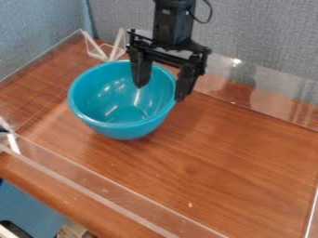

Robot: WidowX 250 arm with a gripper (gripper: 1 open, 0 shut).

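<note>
A turquoise plastic bowl (118, 110) sits on the wooden table toward the left of the camera view. My black gripper (162, 76) hangs over the bowl's back right part, its two fingers apart, one above the inside of the bowl and the other near or just outside the right rim. The bowl's back right rim shows between them.
Clear plastic brackets stand behind the bowl at the back left. Grey walls stand behind and to the left, with clear panels along the table's back and front edges. The right half of the table (243, 167) is clear.
</note>
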